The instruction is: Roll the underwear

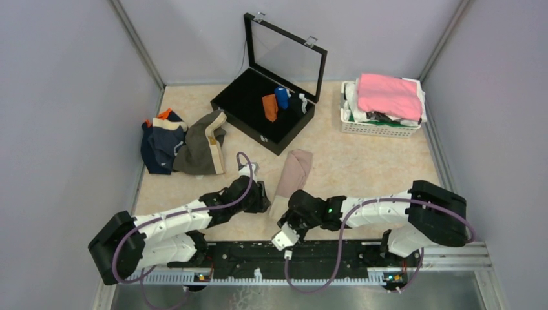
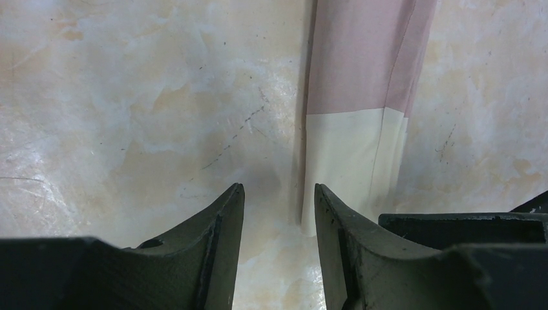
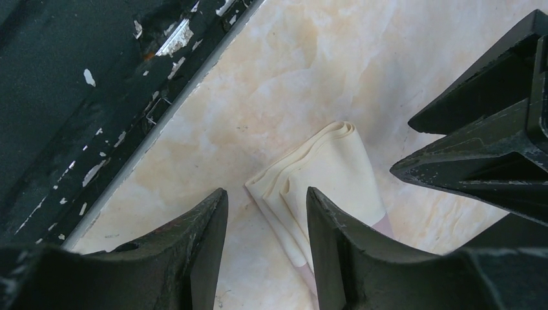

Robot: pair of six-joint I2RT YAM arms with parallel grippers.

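Note:
The underwear is folded into a long flat strip, dusty pink [image 1: 297,170] with a cream waistband end [image 2: 342,158] toward the front edge. It lies on the table between my arms. My left gripper stands open just left of the cream end, with mostly bare table and the cream end's left edge between its fingertips. Over the front of that end, my right gripper is open. A layered cream corner [image 3: 278,184] shows between its fingers, and the right-hand finger [image 3: 321,236] overlaps the cloth in view. How high these fingertips are above the fabric is hard to tell.
At the back stands an open black box [image 1: 242,116] holding small orange, blue and dark items. A white basket [image 1: 378,129] of folded cloth sits back right. Grey and navy garments [image 1: 200,152] lie at left. The table's front edge is close to my right gripper.

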